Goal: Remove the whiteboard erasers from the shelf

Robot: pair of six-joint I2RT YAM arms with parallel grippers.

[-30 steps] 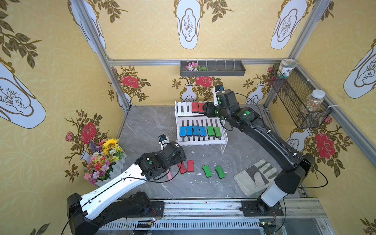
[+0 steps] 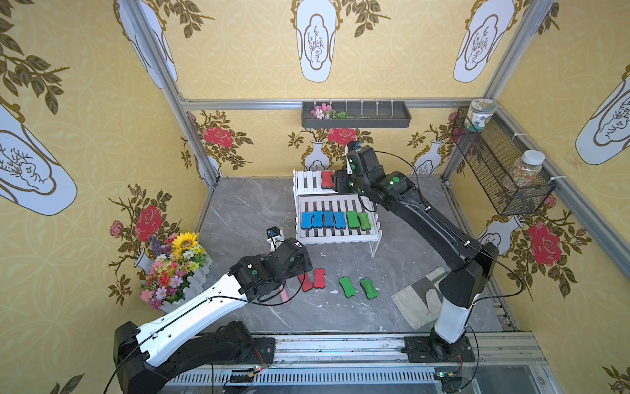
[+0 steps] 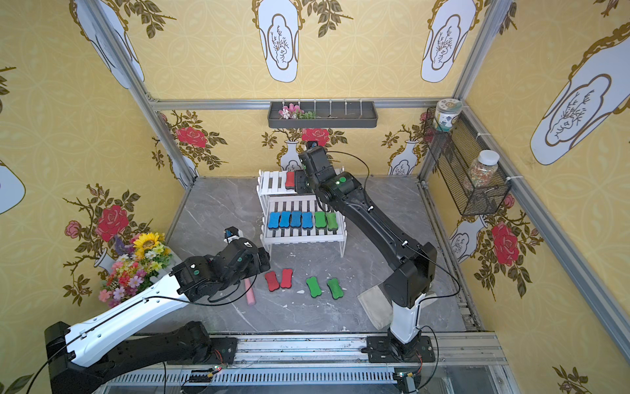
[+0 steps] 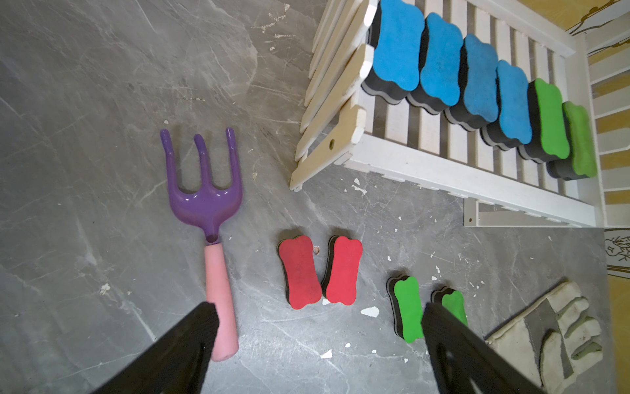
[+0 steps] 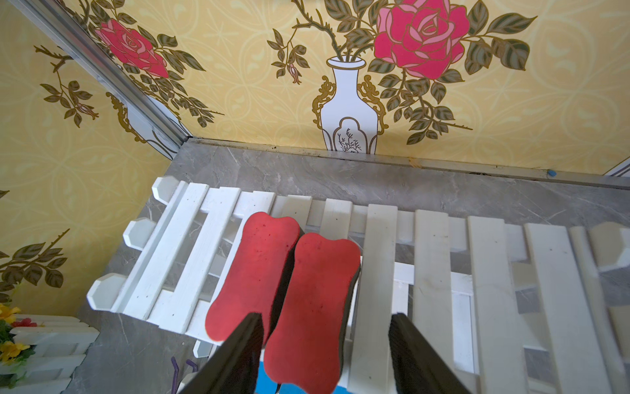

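Observation:
My right gripper hovers at the upper tier of the white shelf, open around the right of two red erasers, beside the other; it is not closed on it. Blue erasers and two green ones rest on the lower tier. On the table in front lie two red erasers and two green ones. My left gripper is open above the table, holding nothing.
A purple fork with pink handle lies left of the table erasers, a glove at front right. Flowers stand left; a wire basket with jars hangs right.
My right arm has moved left along the upper tier, so its gripper now covers more of the red erasers in the top left view. The left arm is nearly unchanged.

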